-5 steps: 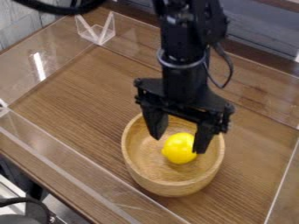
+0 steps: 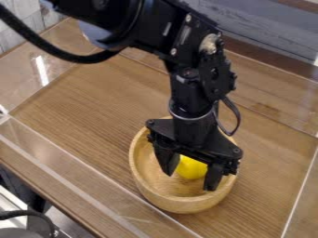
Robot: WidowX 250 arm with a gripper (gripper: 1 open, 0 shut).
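Observation:
The black gripper hangs low over a wooden bowl in the centre right of the view. Its two fingers stand apart, reaching down into the bowl on either side of a yellow object, which is partly hidden behind the gripper. Whether the fingers touch it cannot be told.
The wooden table is clear to the left of the bowl and at the back right. A raised edge runs along the back right, and black cables lie at the lower left.
The gripper has moved down and toward the camera, lower into the bowl over the yellow object, which is now more hidden.

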